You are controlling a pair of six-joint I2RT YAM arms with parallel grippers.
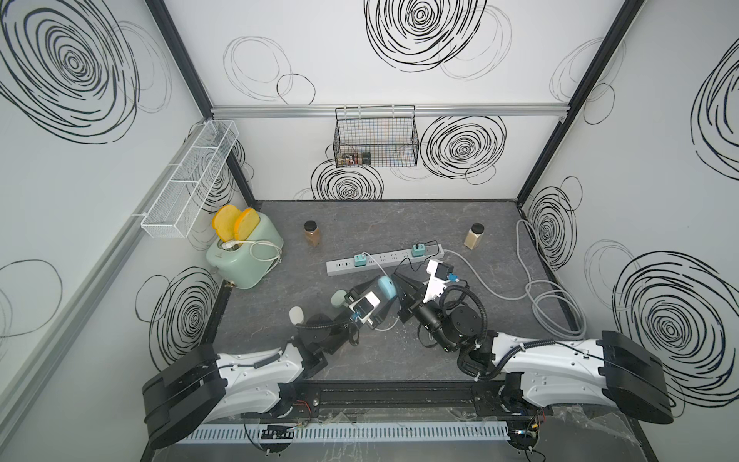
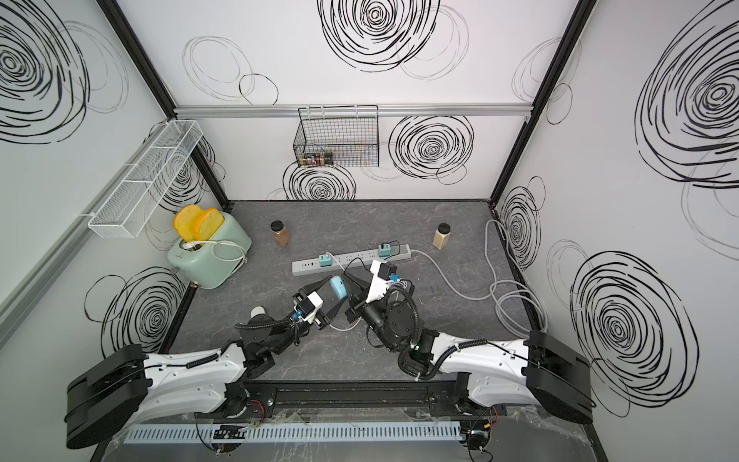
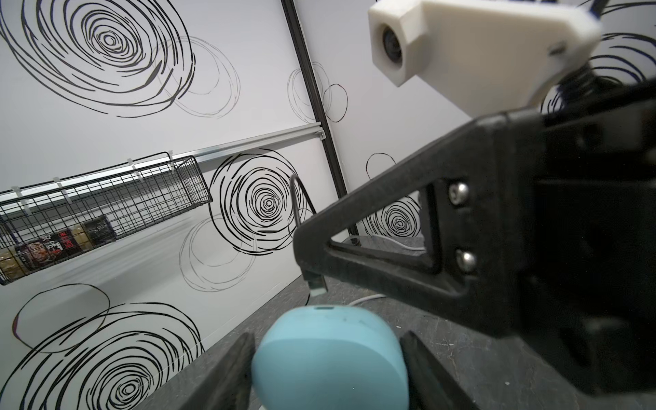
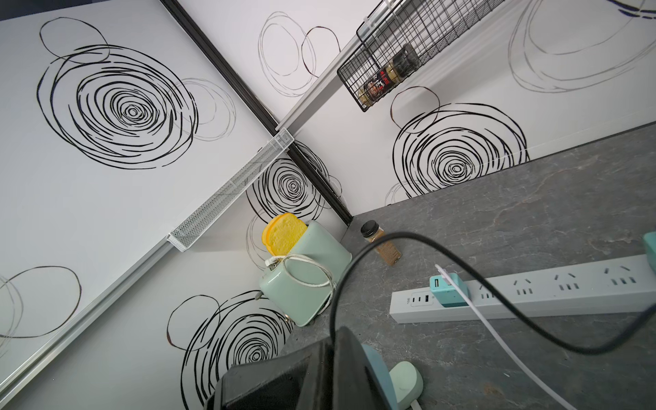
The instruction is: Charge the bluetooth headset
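The light-blue headset case (image 3: 330, 362) is held off the table, with my left gripper (image 1: 385, 295) shut on it from both sides. Its upper face carries a small dark port (image 3: 324, 307). Close above that port, in the left wrist view, a metal plug tip (image 3: 315, 285) sticks out under the fingertip of my right gripper. The right fingers are closed together around a black cable (image 4: 437, 254), which arches away in the right wrist view. A small gap shows between plug and case. The case is mostly hidden behind the fingers in the right wrist view.
Behind the grippers lies a white power strip (image 1: 385, 261) with two teal adapters. A mint toaster (image 1: 244, 258) stands left, two small jars at the back. A white cable (image 4: 493, 335) runs from one adapter. Coiled grey cord (image 1: 554, 308) lies right; the table's back is mostly clear.
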